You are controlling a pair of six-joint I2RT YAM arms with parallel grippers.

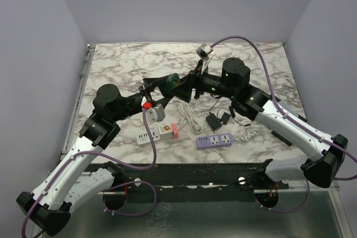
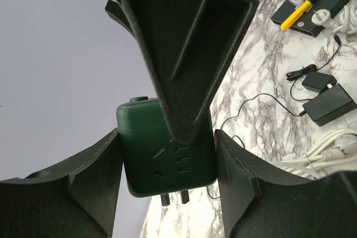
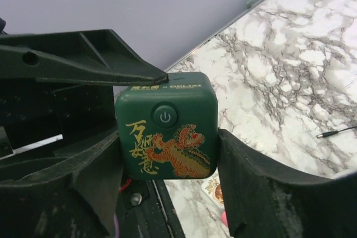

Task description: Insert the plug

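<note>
A dark green plug (image 1: 169, 85), really a blocky adapter, is held in the air above the table between both grippers. In the left wrist view, its face has socket slots and two metal prongs (image 2: 185, 196) stick out below. My left gripper is shut on it, with fingers against both sides. The right wrist view shows the plug's (image 3: 167, 143) power button and gold dragon print. My right gripper has its fingers along the plug's sides; whether they still press cannot be made out. A left finger (image 3: 128, 71) crosses the plug's top edge there.
On the table lie a purple power strip (image 1: 215, 141), a white socket strip (image 1: 147, 137) with a white and pink block (image 1: 167, 130), a coiled white cable (image 1: 192, 118) and black adapters (image 1: 213, 122). The back of the table is clear.
</note>
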